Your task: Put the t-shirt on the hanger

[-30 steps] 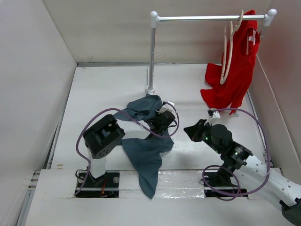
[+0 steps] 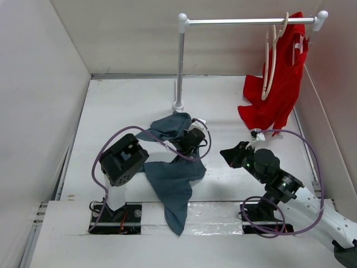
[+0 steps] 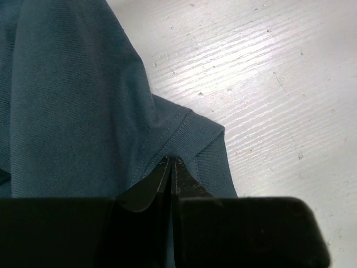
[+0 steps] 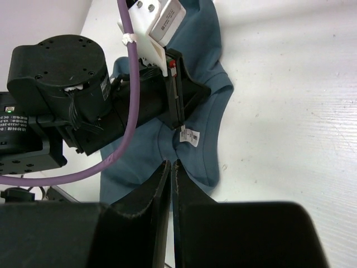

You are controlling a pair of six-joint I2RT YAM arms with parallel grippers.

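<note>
A slate-blue t shirt (image 2: 175, 190) lies crumpled on the white table left of centre. My left gripper is down on it, fingertips closed at a seamed fold of the cloth (image 3: 83, 100); no cloth clearly shows between them. In the right wrist view the left arm covers part of the shirt (image 4: 209, 145), near a small white label (image 4: 189, 137). My right gripper (image 2: 224, 156) hovers right of the shirt, its fingertips (image 4: 164, 178) close together with nothing seen between. Empty cream hangers (image 2: 268, 89) hang on the rail at the back right.
A white rail (image 2: 251, 21) stands on a post (image 2: 180, 67) behind the shirt. A red garment (image 2: 287, 84) hangs at its right end, reaching the table. Bare table lies between the shirt and right gripper, and at the left.
My right arm has shifted slightly to the right in the top view. The left arm has shifted slightly toward the back, and the shirt looks unchanged.
</note>
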